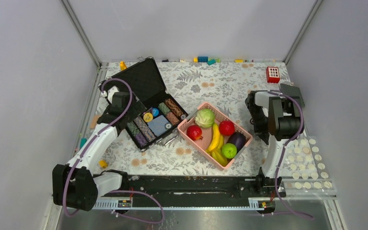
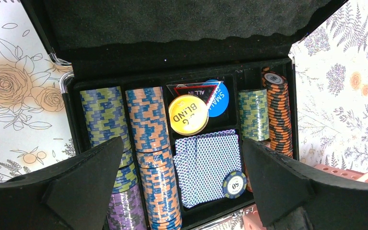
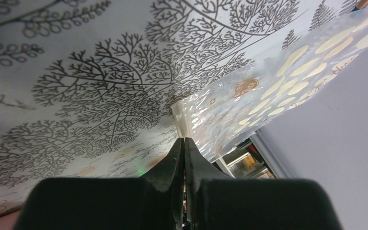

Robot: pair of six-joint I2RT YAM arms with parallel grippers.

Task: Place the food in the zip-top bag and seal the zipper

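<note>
A pink basket [image 1: 184, 132] holds food: cabbage [image 1: 204, 118], two red fruits, bananas [image 1: 214, 139], an eggplant [image 1: 236, 140] and a green apple [image 1: 229, 150]. A clear plastic sheet [image 3: 273, 86], apparently a bag, fills the right of the right wrist view. My right gripper is shut at its near edge; I cannot tell whether a thin part of it is between the fingertips. My left gripper is open above the case of poker chips, holding nothing.
The open black case [image 1: 139, 81] lies left of the basket. A red box [image 1: 272, 74] and grey mat [image 1: 292, 92] are at the back right. The table's back middle has small coloured blocks along its edge.
</note>
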